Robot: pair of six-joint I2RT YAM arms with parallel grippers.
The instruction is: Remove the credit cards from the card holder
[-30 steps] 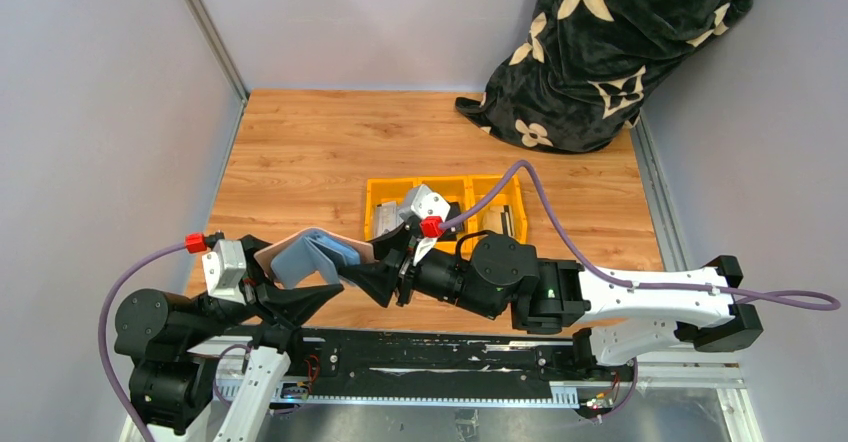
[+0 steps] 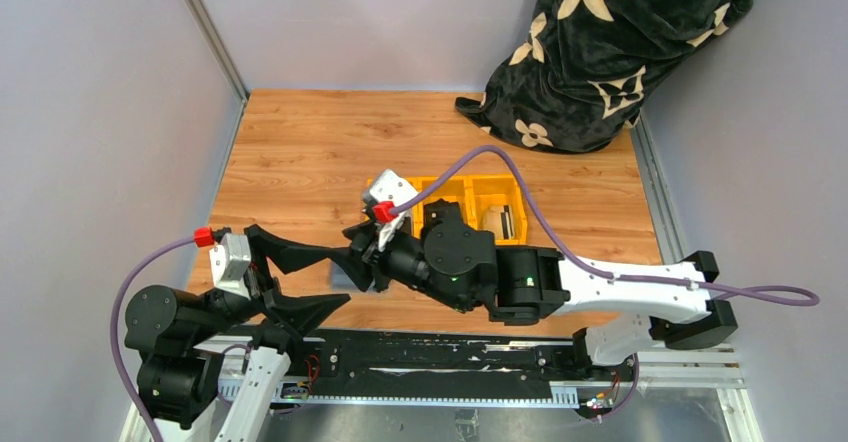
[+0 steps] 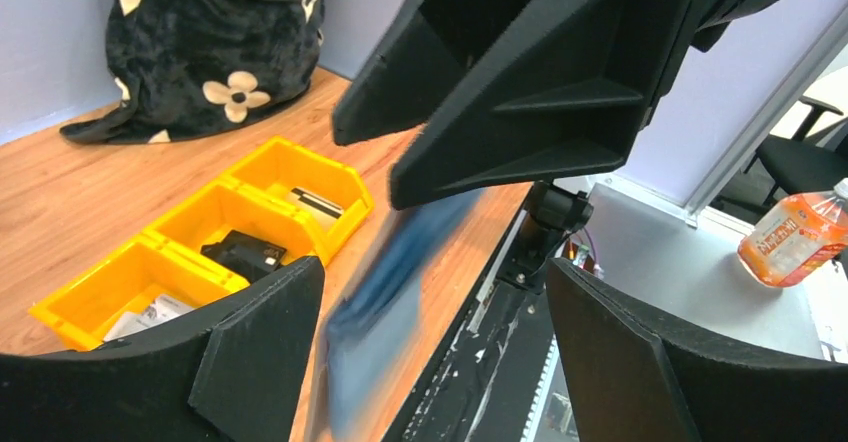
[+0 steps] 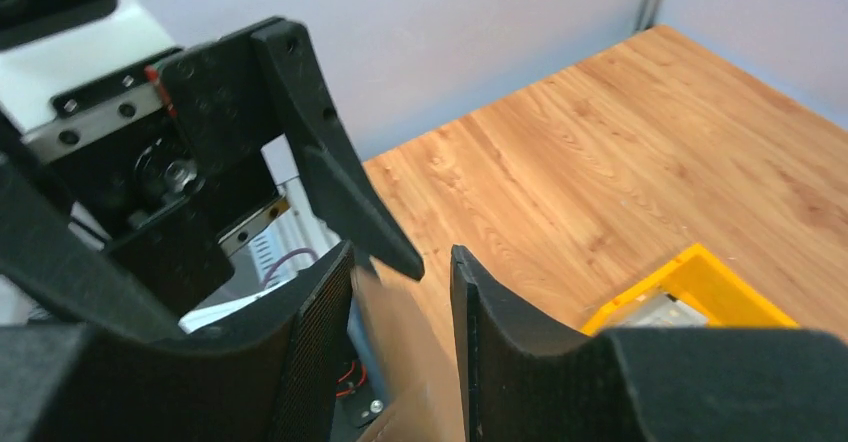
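The card holder [image 3: 375, 342], blue with a pinkish-brown side, appears as a motion-blurred shape in the left wrist view. Its top reaches the tips of my right gripper, while the rest hangs between the fingers of my left gripper without visible contact; that gripper is wide open. In the right wrist view the brownish face of the holder [image 4: 405, 347] is smeared below my right fingertips, which show a gap; whether they grip it cannot be told. From above, only a grey-blue patch of the holder [image 2: 348, 278] shows beneath the grippers. No separate card is visible.
A yellow three-part tray [image 2: 515, 179] stands behind the right gripper, holding a black item [image 3: 247, 253] and pale card-like items [image 3: 160, 312]. A dark flowered cloth [image 2: 600, 72] lies at the back right. Bare wooden table [image 2: 310, 152] extends at the back left.
Earlier the holder was stretched open between both grippers. Now it hangs lower and blurred, clear of the left fingers. The right gripper has moved left, and the left has shifted slightly right.
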